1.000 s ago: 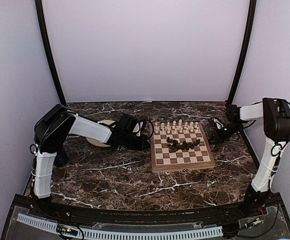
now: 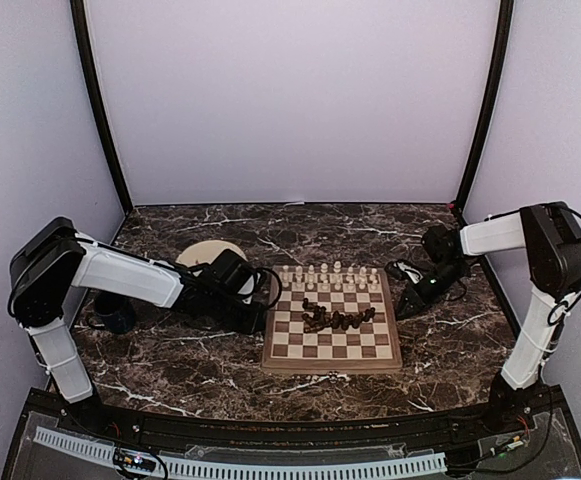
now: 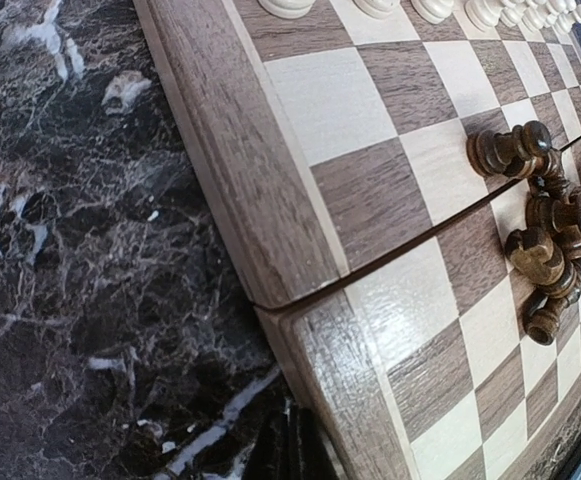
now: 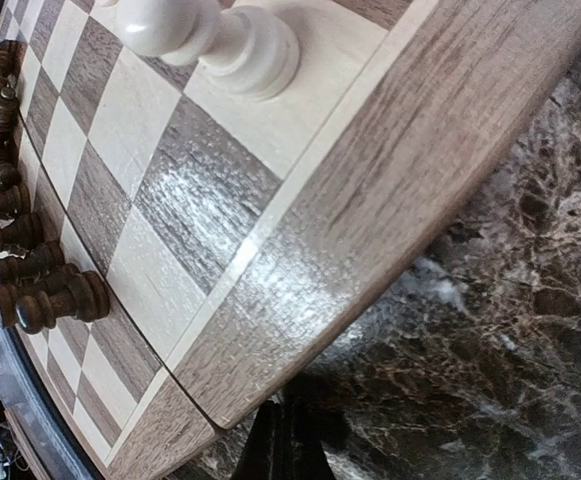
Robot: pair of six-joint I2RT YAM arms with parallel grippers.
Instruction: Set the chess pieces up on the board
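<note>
The wooden chessboard (image 2: 331, 367) lies flat on the table between my two grippers. White pieces (image 2: 336, 279) stand in two rows along its far side. Brown pieces (image 2: 336, 319) lie in a loose heap near the middle; several are on their sides in the left wrist view. My left gripper is shut and empty at the left edge of the board, close to the fold seam. At the right edge, also by the seam, my right gripper is likewise shut with nothing between its fingers. Whether either fingertip touches the wood, I cannot tell.
Behind my left arm lies a pale round plate (image 2: 210, 250), partly covered by it. A dark mug (image 2: 115, 312) stands at the far left. The dark marble table (image 2: 210, 370) is bare in front of the board.
The board has slid left and toward the near edge, pieces along with it. Both arms have shifted the same way, staying at its two sides. Both grippers remain shut.
</note>
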